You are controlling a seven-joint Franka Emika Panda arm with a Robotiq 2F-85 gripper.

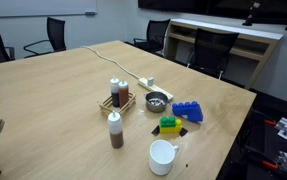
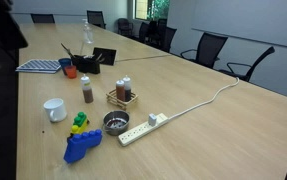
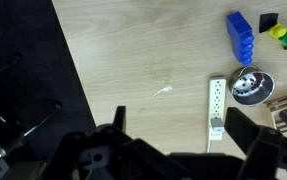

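Observation:
My gripper stands open above the table in the wrist view, its two dark fingers wide apart and bare wood and the end of a white power strip showing between them. A white power strip [image 3: 217, 105] lies near the right finger, with a small white block [image 1: 150, 81] at its far end in the first exterior view. Beside the strip sits a metal bowl [image 1: 156, 103]. A blue toy block piece [image 1: 188, 111] and a green and yellow block piece [image 1: 170, 125] lie in front of the bowl. A white mug [image 1: 162, 157] is nearest that camera.
A wooden caddy [image 2: 123, 99] holds bottles, and another brown bottle [image 1: 116, 130] with a white cap stands beside it. Farther back are a red cup [image 2: 71, 72], a black container [image 2: 87, 65] and a checkered sheet [image 2: 39, 66]. Much of the table [image 2: 223, 130] is bare.

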